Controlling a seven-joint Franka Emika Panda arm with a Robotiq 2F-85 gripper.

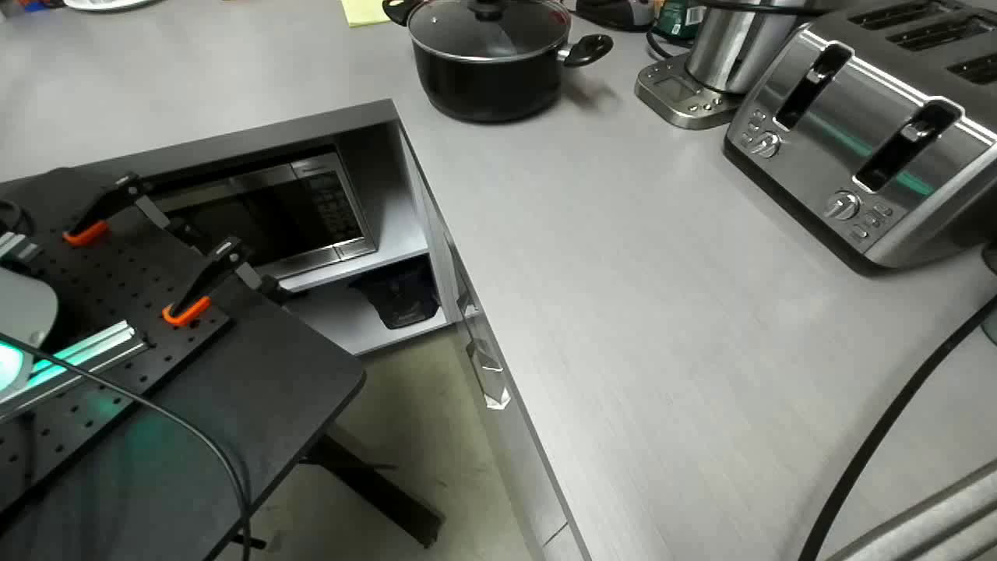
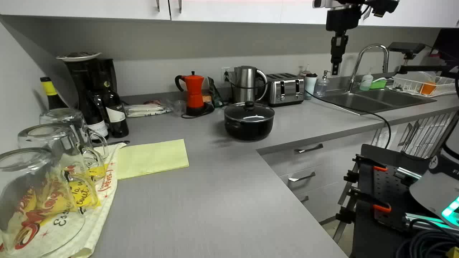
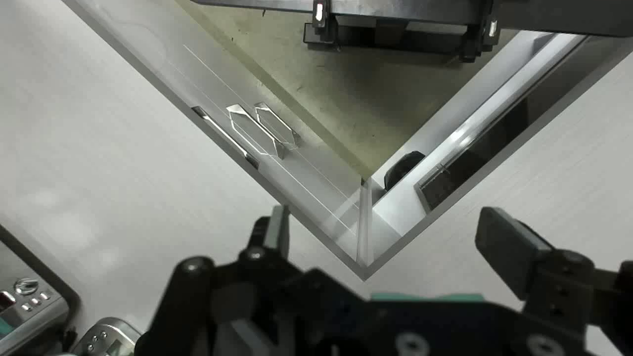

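High over the counter, my gripper stands open in the wrist view, its two fingers wide apart with nothing between them. Exterior view 2 shows the gripper (image 2: 335, 71) pointing down in the air, well above the counter and apart from everything on it. A black pot (image 2: 248, 124) with a glass lid sits on the counter near its inner corner. Behind it are a red moka pot (image 2: 194, 92), a steel kettle (image 2: 248, 84) and a steel toaster (image 2: 285, 90). The gripper does not show in exterior view 1.
A yellow cloth (image 2: 152, 158) lies flat by several upturned glass mugs (image 2: 41, 189). Wine bottles (image 2: 115, 114) stand behind them. At the right are the sink (image 2: 365, 103) and a dish rack (image 2: 426, 86). A cable (image 1: 897, 421) crosses near the toaster. The counter's front stretch is clear.
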